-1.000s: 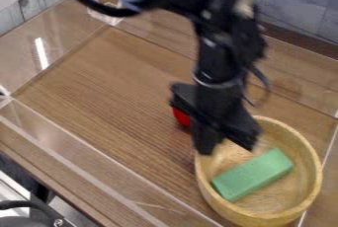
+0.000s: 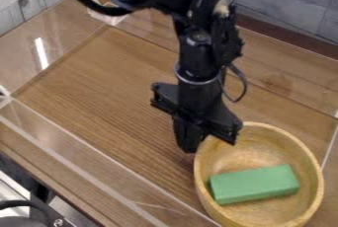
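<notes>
My black gripper (image 2: 195, 132) hangs over the table at the centre, at the upper left rim of a round tan bowl (image 2: 222, 213). Its fingers point down, and nothing shows between them; it looks shut, though its tips are partly hard to make out. In the bowl at the lower right lies a green block (image 2: 254, 183), flat and near the front half.
The wooden table (image 2: 93, 93) is clear on the left. A grey wall or edge (image 2: 27, 4) runs along the upper left. Black cables lie at the lower left corner.
The green block has turned to lie more level in the bowl. A red thing seen behind the gripper a second ago no longer shows. The arm has shifted slightly.
</notes>
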